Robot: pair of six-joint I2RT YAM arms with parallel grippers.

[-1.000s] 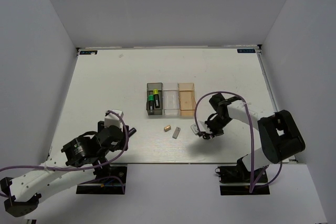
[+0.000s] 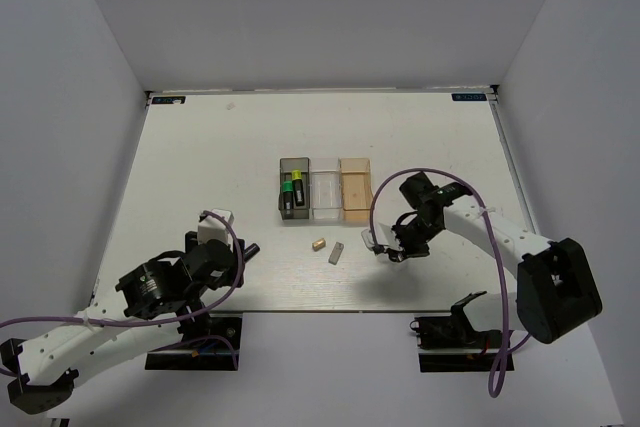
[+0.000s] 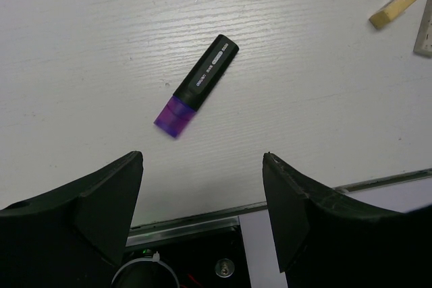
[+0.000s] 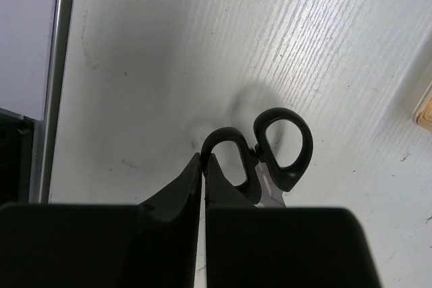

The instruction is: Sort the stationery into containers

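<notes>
My left gripper is open above a black highlighter with purple cap, which lies loose on the table. My right gripper is shut over black-handled scissors; its tips overlap the left loop, and whether they touch it I cannot tell. A small yellowish block and a grey item lie mid-table. Three containers stand behind them: dark with green- and yellow-capped highlighters, clear, tan.
The back and left of the table are clear. Its front edge runs below both arms.
The right arm's elbow has shifted toward the right and the front in the top view, and its gripper has moved up. The left arm and the loose items there look unchanged.
</notes>
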